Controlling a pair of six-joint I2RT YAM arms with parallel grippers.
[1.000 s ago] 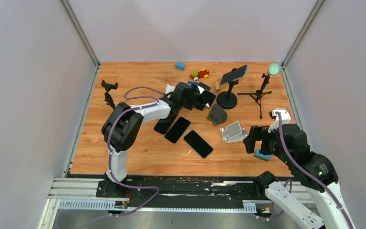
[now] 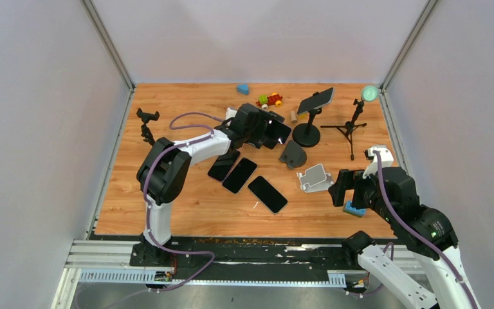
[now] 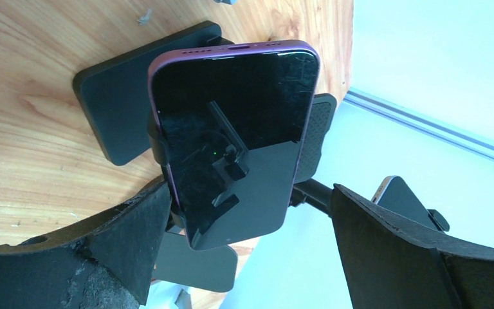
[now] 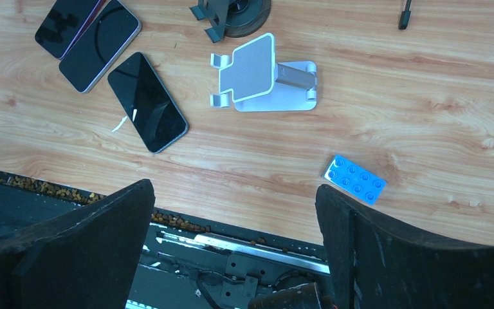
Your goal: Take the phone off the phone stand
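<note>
In the left wrist view a phone (image 3: pixel 231 129) with a purple edge rests on a dark stand (image 3: pixel 116 103), its black screen facing the camera. From above, that phone (image 2: pixel 278 132) shows just right of my left hand, which partly hides the stand. My left gripper is open, its fingers wide apart on either side of the phone's lower part in the view, with gaps visible on both sides. Over the table's front right, my right gripper is also open and empty.
Several phones lie flat. A silver stand (image 2: pixel 315 178), a grey stand (image 2: pixel 293 154) and a round-based stand with another phone (image 2: pixel 316 100) are to the right. A blue brick (image 4: pixel 355 179) lies near my right gripper. Front middle table has phones lying on it.
My left hand has shifted slightly toward the back of the table, covering more of the things behind it. The right arm and the other objects look unchanged.
</note>
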